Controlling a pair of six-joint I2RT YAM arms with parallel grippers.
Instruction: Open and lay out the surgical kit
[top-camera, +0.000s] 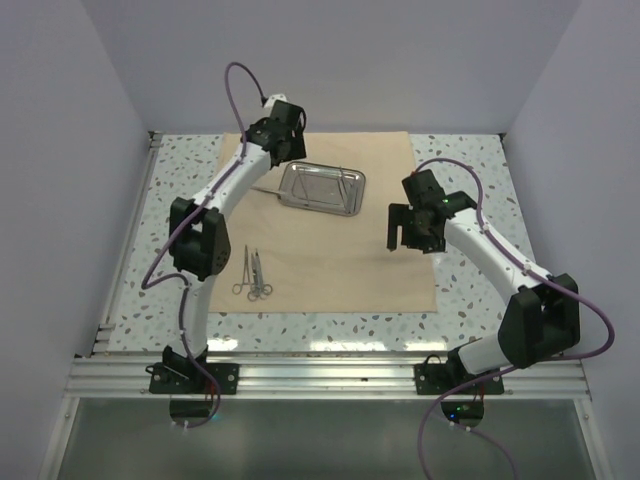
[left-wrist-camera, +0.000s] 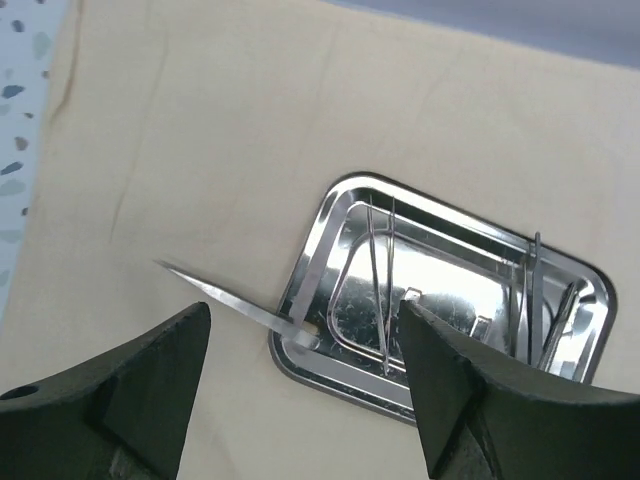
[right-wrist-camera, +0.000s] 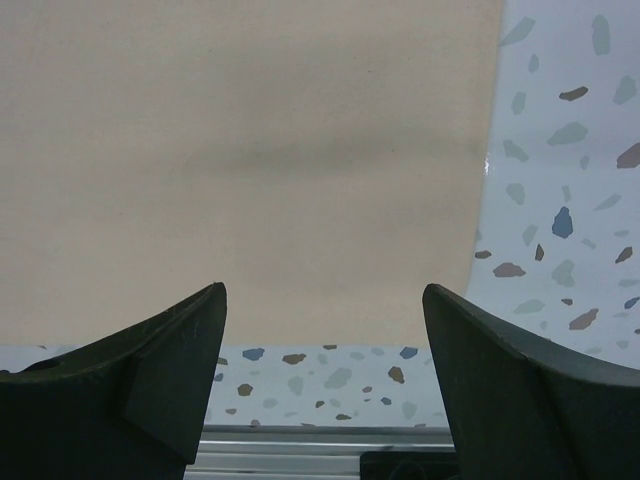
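The metal tray (left-wrist-camera: 313, 267) lies on a beige cloth (top-camera: 330, 260) and holds several slim instruments (left-wrist-camera: 374, 280). A silver knife-like instrument (left-wrist-camera: 240, 305) rests across the tray's left end, its pointed tip out over the cloth. My left gripper is open above that end of the tray, nothing held. Scissor-like instruments (top-camera: 258, 280) lie in a row at the cloth's lower left. My right gripper is open over the right part of the cloth, with only cloth and table below it.
The speckled table (top-camera: 470, 300) shows around the cloth, with walls at both sides and behind. The middle and lower right of the cloth are clear.
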